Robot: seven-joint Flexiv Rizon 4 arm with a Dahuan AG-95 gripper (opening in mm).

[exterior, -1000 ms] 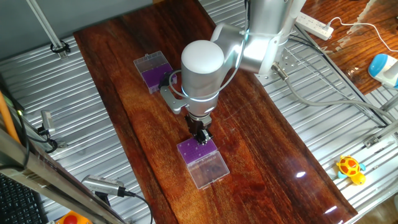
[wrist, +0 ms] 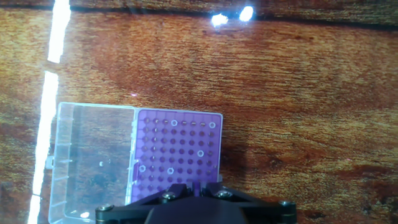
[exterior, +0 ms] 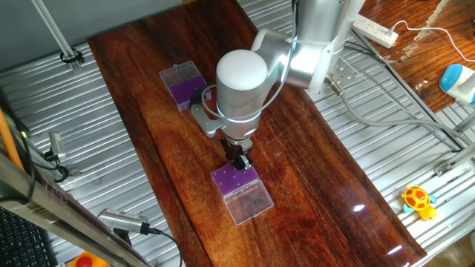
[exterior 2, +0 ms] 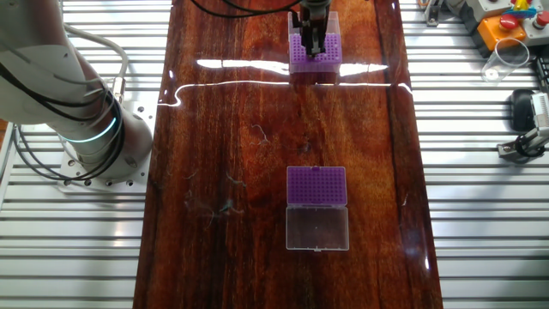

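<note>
My gripper (exterior: 242, 163) points down at the edge of a purple tip rack (exterior: 231, 178) with a clear lid folded open beside it. In the wrist view several pale rings stand out in the holes of this purple rack (wrist: 180, 146), and its clear lid (wrist: 96, 162) lies to the left. The two fingertips of my gripper sit close together over the rack's lower edge; whether they meet or hold something small is hidden. A second purple rack (exterior 2: 316, 186), also with its clear lid (exterior 2: 317, 228) open, lies apart on the table.
Bare dark wooden table (exterior: 312, 200) surrounds both racks, with slatted metal surfaces along its sides. A toy turtle (exterior: 418, 200) and a power strip (exterior: 375, 31) lie off the table on the right. A clear cup (exterior 2: 506, 60) stands off the table.
</note>
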